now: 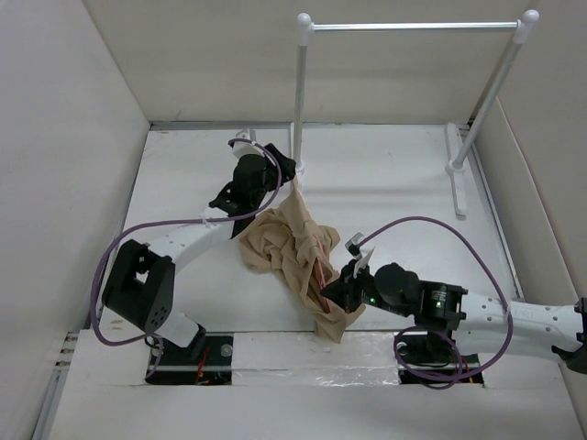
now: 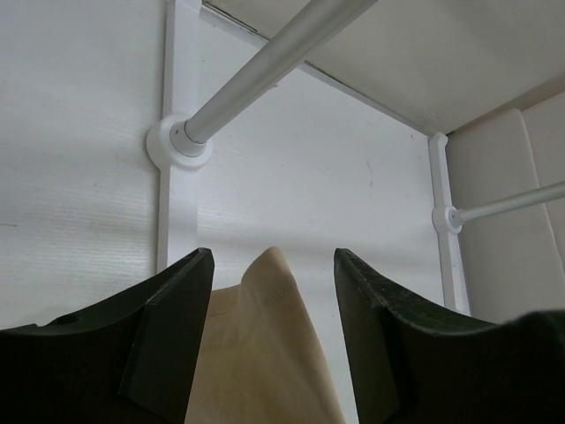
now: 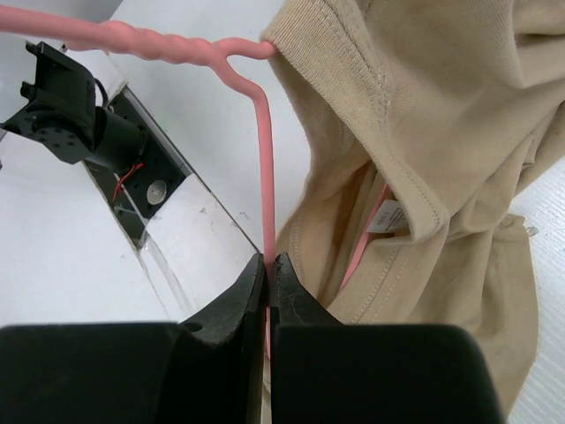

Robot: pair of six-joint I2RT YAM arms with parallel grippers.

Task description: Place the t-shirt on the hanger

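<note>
A tan t-shirt (image 1: 266,240) lies bunched on the table, one part rising to a peak under my left gripper (image 1: 287,169). In the left wrist view that peak (image 2: 269,278) sits between the open fingers of my left gripper. My right gripper (image 1: 335,289) is shut on the pink hanger (image 3: 267,159) near the shirt's front. In the right wrist view the hanger's forked end reaches the fabric's folded edge, and more pink shows inside the folds beside a white label (image 3: 388,217). Whether the left fingers touch the cloth I cannot tell.
A white rack with a top bar (image 1: 413,27) stands at the back, its left post and foot (image 2: 179,141) just beyond my left gripper. The table's right part between the rack's feet is clear. Walls (image 1: 73,183) enclose the sides and back.
</note>
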